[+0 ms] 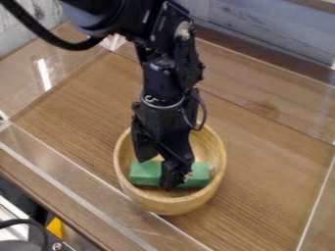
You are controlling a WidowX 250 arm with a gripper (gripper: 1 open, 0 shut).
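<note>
My black gripper (163,157) is open and lowered into a round wooden bowl (183,202) in the camera view. A green rectangular block (144,172) lies in the bowl, with my fingers down around its middle and partly hiding it. Whether the fingertips touch the block cannot be made out.
The wooden table has clear room to the left (72,98) and right (268,167) of the bowl. A clear panel strip runs along the near left edge, with cables and a yellow item at the bottom left. A pale wall stands at the back.
</note>
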